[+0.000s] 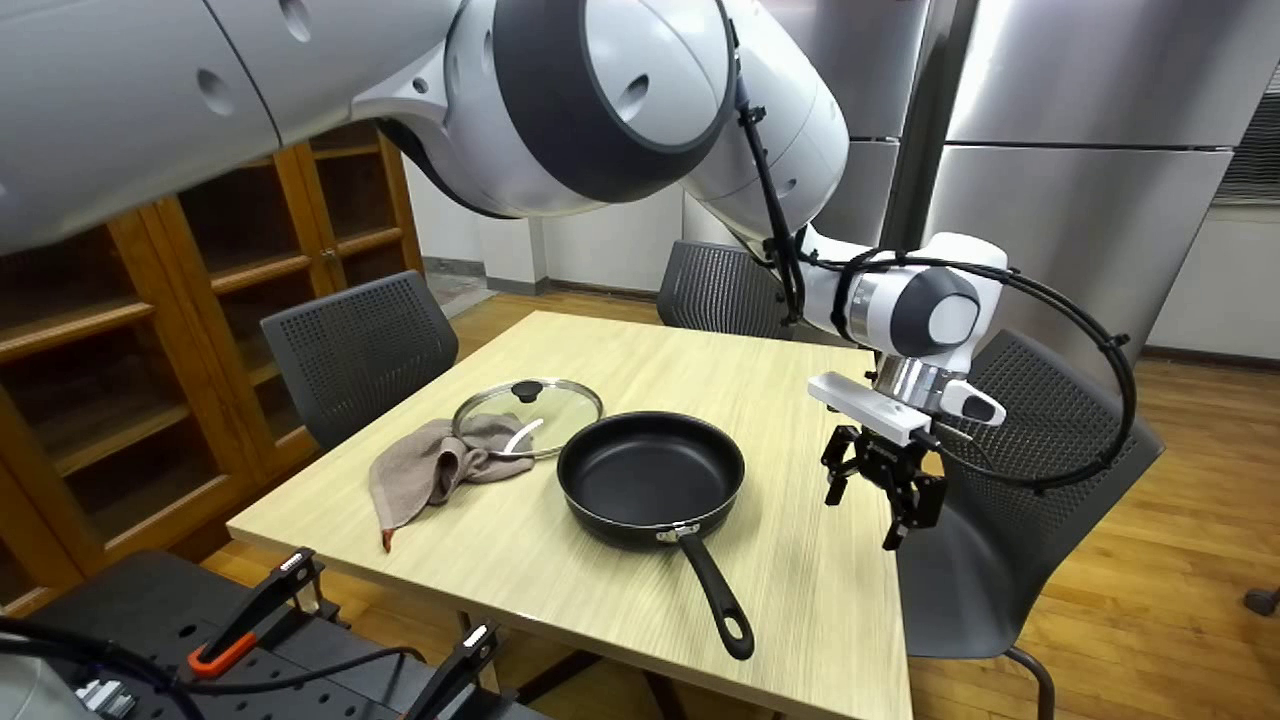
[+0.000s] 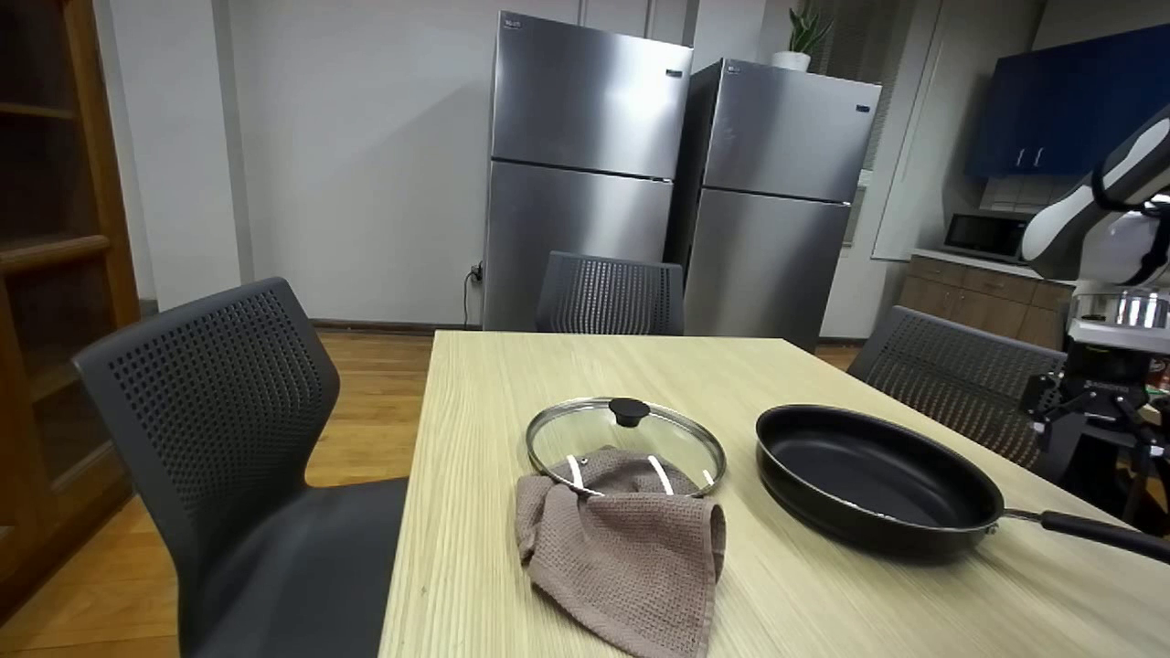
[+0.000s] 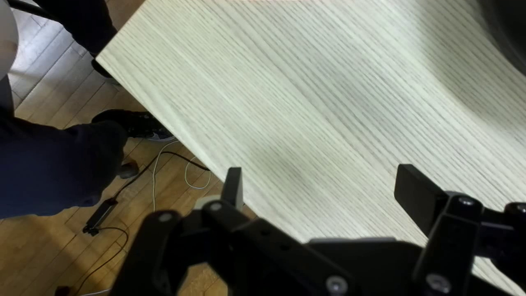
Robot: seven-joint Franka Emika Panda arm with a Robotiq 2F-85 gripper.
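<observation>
On the wooden table stands a black frying pan (image 1: 651, 472), empty, its handle (image 1: 716, 590) pointing toward the table's near right side. To its left, a glass lid (image 2: 627, 448) with a black knob (image 2: 628, 411) rests partly over a crumpled brown cloth (image 2: 625, 559). My gripper (image 1: 860, 516) hangs above the table's right edge, well apart from the pan. Its fingers (image 3: 416, 195) are spread wide in the wrist view, with only bare tabletop and the table edge beneath them. A dark bit of the pan (image 3: 513, 24) shows in that view's upper right corner.
Dark chairs (image 1: 360, 348) surround the table (image 1: 804, 612), one close behind my gripper at the right (image 1: 1020, 516). Clamps (image 1: 258, 612) sit at the near left. A person's leg (image 3: 59, 165) shows beside the table. The far part of the tabletop is clear.
</observation>
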